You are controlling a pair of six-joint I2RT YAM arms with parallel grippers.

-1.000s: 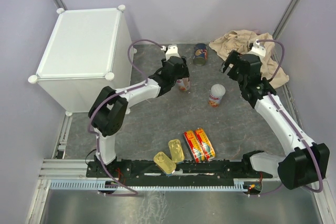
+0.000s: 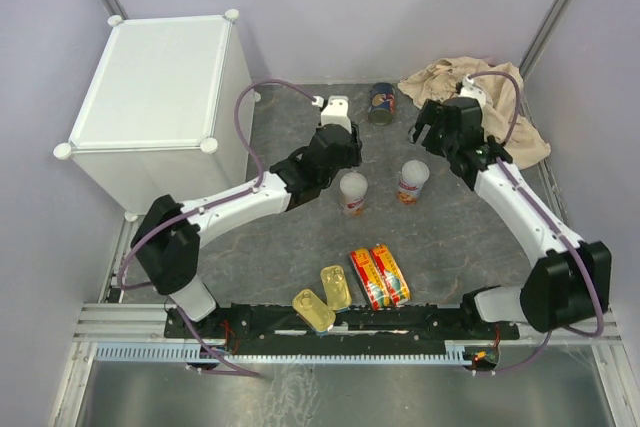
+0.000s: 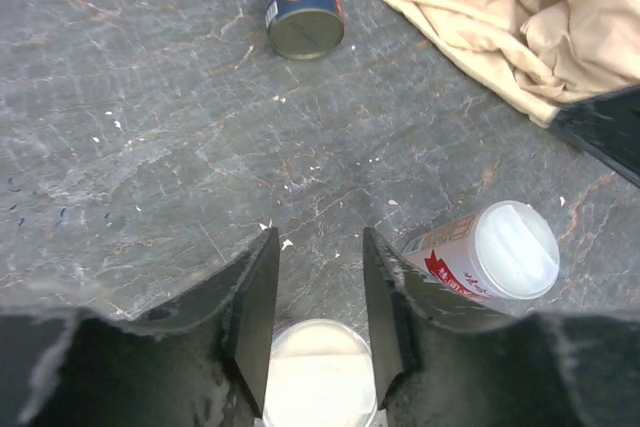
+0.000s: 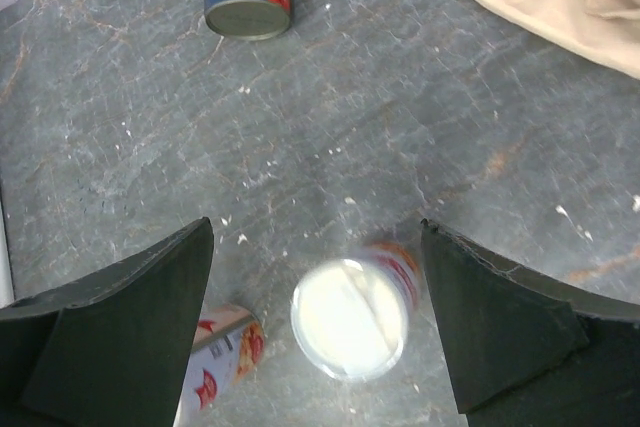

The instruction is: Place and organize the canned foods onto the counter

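A white-lidded can (image 2: pixel 354 193) stands on the counter just in front of my left gripper (image 2: pixel 355 151). From the left wrist view, its lid (image 3: pixel 320 372) shows low between the parted fingers, which look clear of it. To its right stands another white-lidded can (image 2: pixel 412 182), its lid (image 4: pixel 352 319) showing below the gap of my open right gripper. A dark blue can (image 2: pixel 382 104) lies on its side at the back. Nearer the front, two red-yellow cans (image 2: pixel 380 277) and two gold tins (image 2: pixel 325 299) lie side by side.
A large white box (image 2: pixel 150 67) fills the back left. Crumpled beige cloth (image 2: pixel 520 137) covers the back right corner. Bare counter (image 2: pixel 270 247) shows at the left middle and at the right front.
The left can came forward along with my left gripper. My right gripper has shifted slightly left. Other cans are unmoved.
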